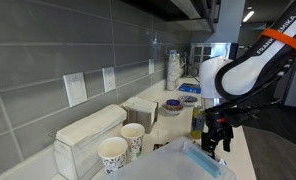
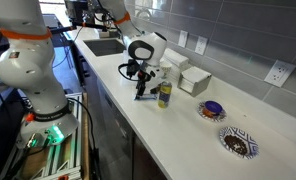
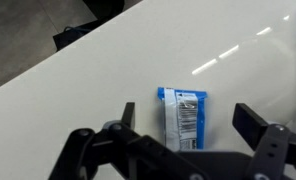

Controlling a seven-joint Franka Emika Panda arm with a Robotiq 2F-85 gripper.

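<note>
A packet with a blue border, a white label and a barcode (image 3: pixel 185 120) lies on the white counter (image 3: pixel 78 110). My gripper stands open over it, one finger on either side and clear space between each finger and the packet. The packet's lower end is hidden behind the gripper body in the wrist view. From the first exterior side, the gripper (image 1: pixel 219 144) hangs low above the counter close to a light-blue item (image 1: pixel 202 160), which appears to be that packet. In the second exterior view the gripper (image 2: pixel 143 80) is beside a yellow bottle (image 2: pixel 164 96).
A translucent bin (image 1: pixel 158 163) lies in the foreground. Two patterned cups (image 1: pixel 113 153) and a long white box (image 1: pixel 90 138) line the wall. A red-and-blue bowl (image 2: pixel 211 109) and a dark-filled plate (image 2: pixel 237 142) sit farther along; the counter's front (image 2: pixel 178 150) is otherwise bare.
</note>
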